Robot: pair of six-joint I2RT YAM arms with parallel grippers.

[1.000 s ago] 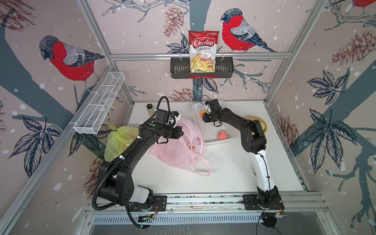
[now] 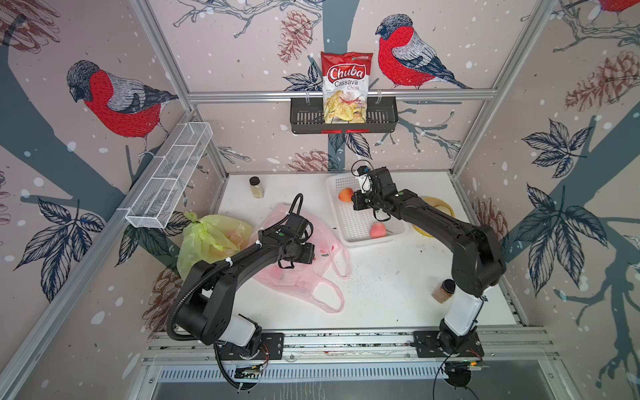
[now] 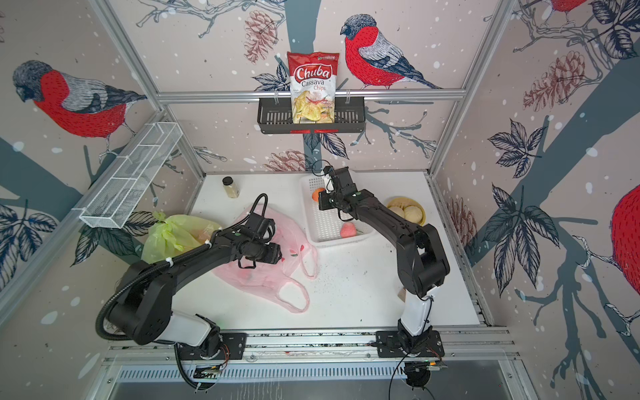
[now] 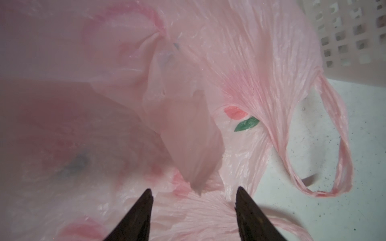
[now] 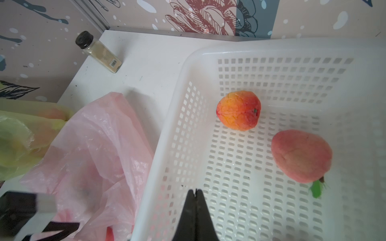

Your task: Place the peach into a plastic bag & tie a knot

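A wrinkled yellow-red peach (image 5: 238,110) lies on the floor of the white basket (image 5: 158,168), near its back left corner. Close by in the basket is a pink peach (image 5: 301,155) with a green leaf. My right gripper hangs above the basket, its fingers shut together with nothing between them; the yellow-red peach is clear of them. The pink plastic bag (image 2: 303,283) lies slack on the table left of the basket, handles spread toward the front. Over it, my left gripper stands open, its fingers apart and gripping no plastic.
A knotted yellow-green bag (image 2: 203,243) lies at the left, and a jar (image 2: 256,187) stands at the back left. To the right are a yellow bowl (image 3: 405,210) and a brown bottle (image 2: 443,290). The front middle of the table is clear.
My right gripper closed its fingers at the yellow-red peach in the white basket but didn't get hold of it. The right gripper rose away from the peach. The left gripper opened, let the bag go and shifted over it, while the bag sank flatter.
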